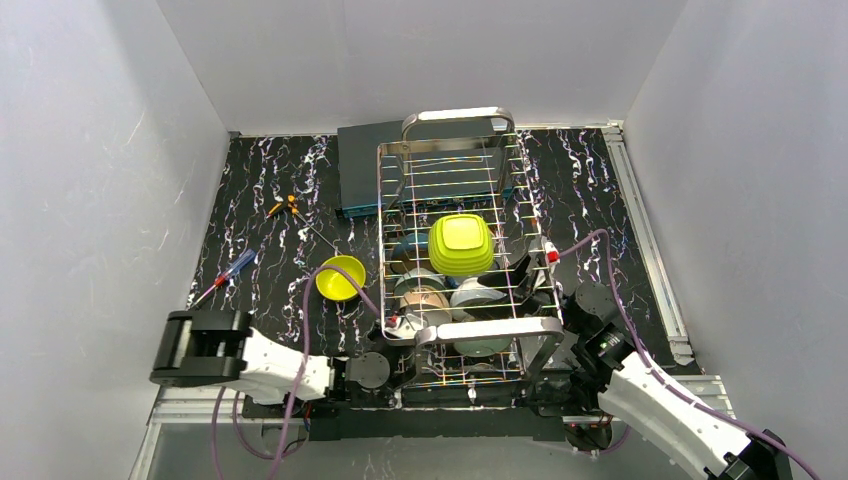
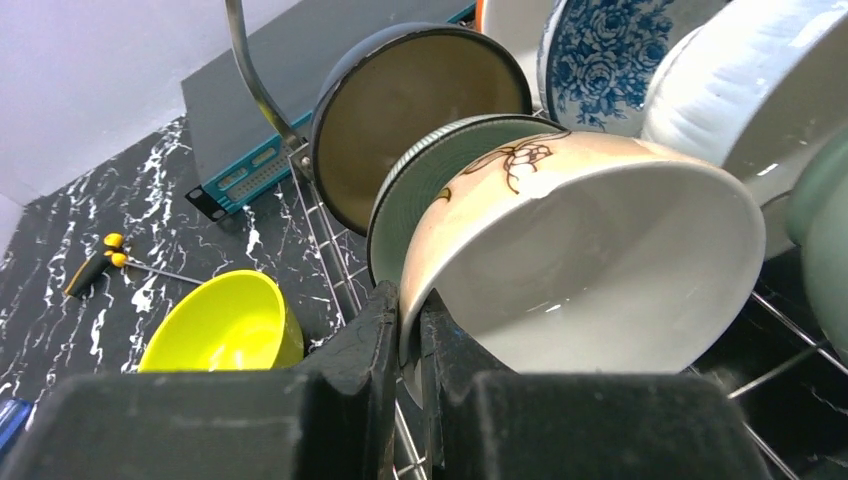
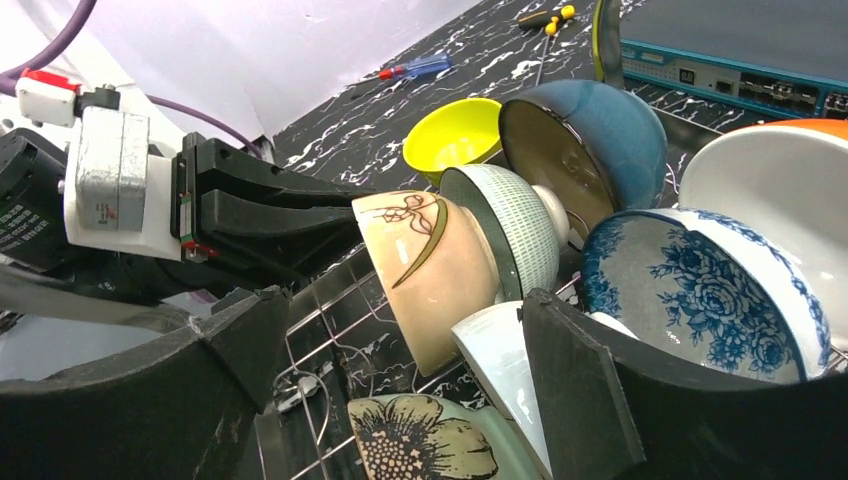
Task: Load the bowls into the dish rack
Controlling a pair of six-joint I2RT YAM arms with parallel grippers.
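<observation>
The wire dish rack [image 1: 450, 184] has an upper tier bearing green-yellow square bowls [image 1: 461, 246]; several bowls lean on its lower tier. My left gripper is shut on the rim of a peach bowl [image 2: 560, 160], which stands tilted on its side in the lower tier. Touching or close behind it are a green ribbed bowl [image 2: 440, 170] and a dark blue bowl [image 2: 420, 110]. My right gripper stands open, its fingers either side of a white bowl [image 3: 505, 365] and a flower-painted green bowl [image 3: 420, 440], apparently not gripping them.
A yellow bowl [image 1: 341, 278] rests on the marble table left of the rack. Farther left lie a blue screwdriver [image 1: 238, 264] and an orange-black tool [image 1: 285, 207]. A dark flat box [image 1: 365, 170] sits behind the rack.
</observation>
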